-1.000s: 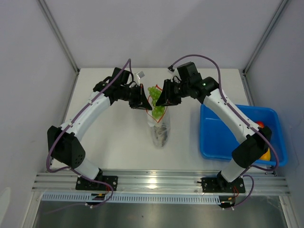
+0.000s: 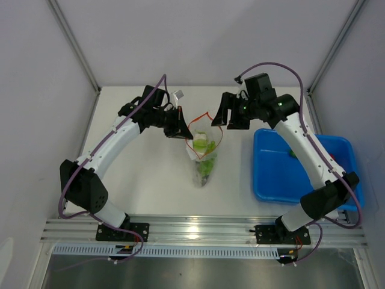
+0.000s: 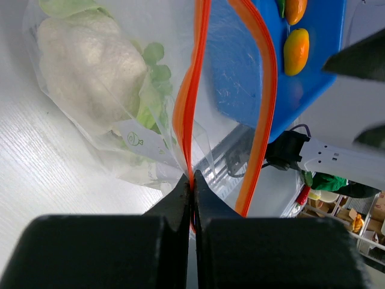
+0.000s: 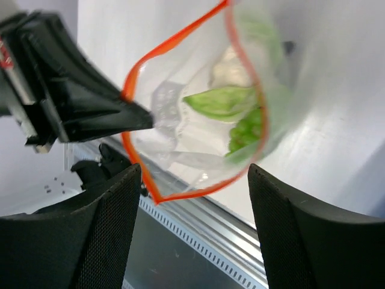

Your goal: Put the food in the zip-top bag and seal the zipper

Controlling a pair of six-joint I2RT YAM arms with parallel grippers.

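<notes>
The clear zip bag (image 2: 204,171) with its orange-red rim stands mouth-open in the middle of the table. Its rim is pinched by my left gripper, shut on it. Inside the bag lie green grapes (image 4: 245,130), a green leafy piece (image 4: 219,102) and a pale lump of food (image 3: 90,66). To the right of the bag's mouth, my right gripper is spread open, nothing between its fingers. In the left wrist view blurred dark tips of the right gripper and a white part of its arm show at the right edge.
On the right stands a blue tray (image 2: 283,174) holding a few items, among them an orange-yellow one (image 3: 296,52). The white table (image 2: 138,180) is clear left of the bag.
The grapes have left my right gripper and now lie in the bag. That gripper has opened and drawn away from the mouth to the right. The left gripper has stayed still.
</notes>
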